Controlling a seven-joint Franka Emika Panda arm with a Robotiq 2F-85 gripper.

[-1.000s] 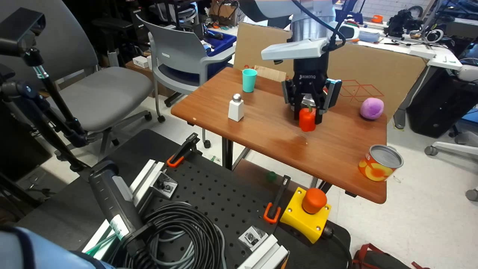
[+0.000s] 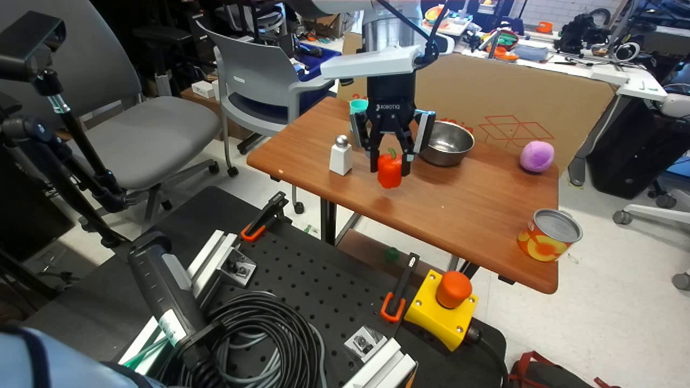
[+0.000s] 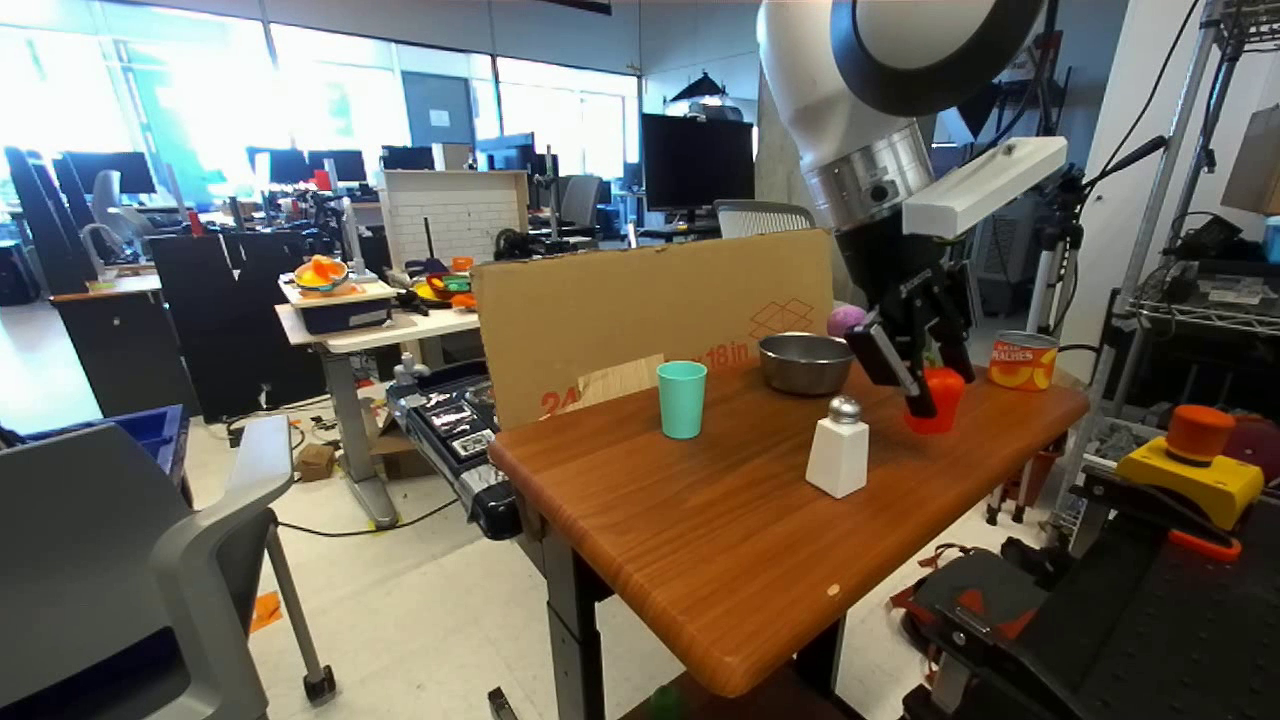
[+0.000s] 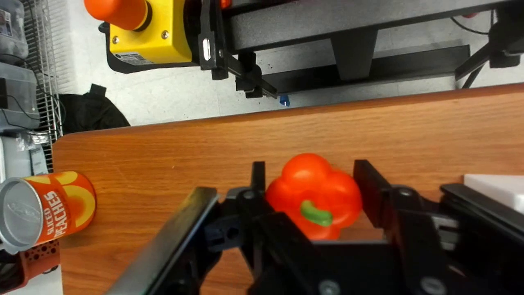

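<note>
A red bell pepper (image 2: pixel 390 171) with a green stem is held between the fingers of my gripper (image 2: pixel 390 163), which is shut on it. Seen from the wrist, the pepper (image 4: pixel 309 187) lies between both fingertips, stem toward the camera. In exterior view 1 it appears raised over the wooden table (image 2: pixel 453 207), between the white shaker (image 2: pixel 340 158) and the steel bowl (image 2: pixel 447 143). From the other side, the pepper (image 3: pixel 939 400) shows below my gripper (image 3: pixel 942 382), partly covered by one finger.
A teal cup (image 3: pixel 681 400) stands at the table's far left. At the opposite end are a can of peaches (image 2: pixel 550 236) and a purple ball (image 2: pixel 537 156). A cardboard sheet (image 3: pixel 648 312) walls the back edge. Bare tabletop lies between the bowl and the can.
In exterior view 1, my gripper has moved left with the pepper still in its grip, closer to the white shaker. The bowl is now more visible, while the arm partly covers the cup.
</note>
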